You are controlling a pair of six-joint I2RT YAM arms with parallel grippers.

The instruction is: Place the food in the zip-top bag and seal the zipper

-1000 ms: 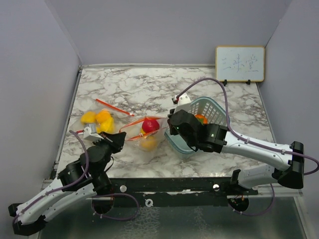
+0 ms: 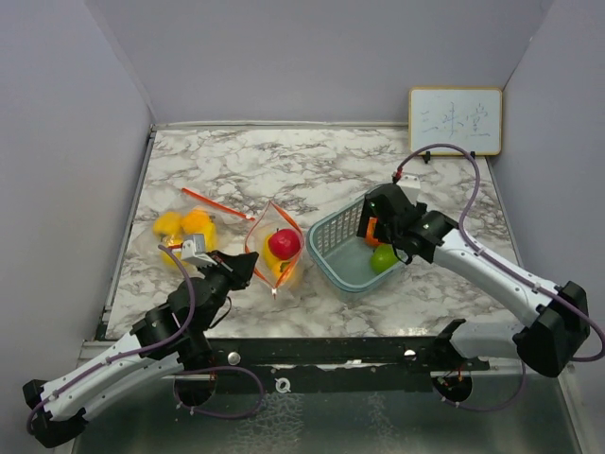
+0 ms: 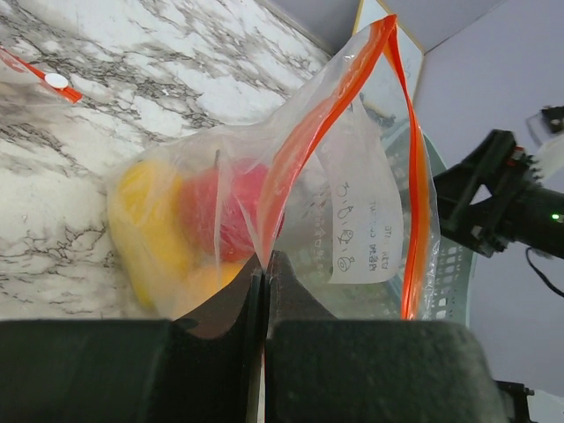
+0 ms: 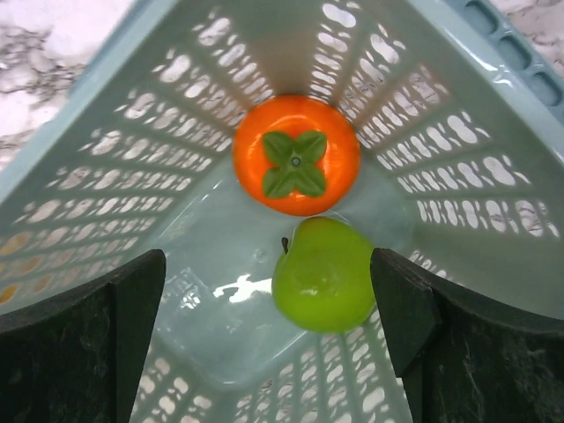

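My left gripper is shut on the edge of an open zip bag (image 3: 412, 238) with an orange zipper; a red fruit (image 2: 284, 244) and yellow food (image 2: 277, 265) lie inside it. My right gripper stands open over a teal basket (image 2: 321, 255), above an orange persimmon (image 4: 296, 159) and a green apple (image 4: 322, 278), both in the basket.
Another bag (image 2: 170, 244) of yellow food with an orange zipper lies at the left. A whiteboard (image 2: 454, 118) stands at the back right. The back middle of the marble table is clear.
My right gripper has left the bag's opening and moved right over the basket. The bag's mouth now stands wider; my left gripper shifted slightly right since a second ago.
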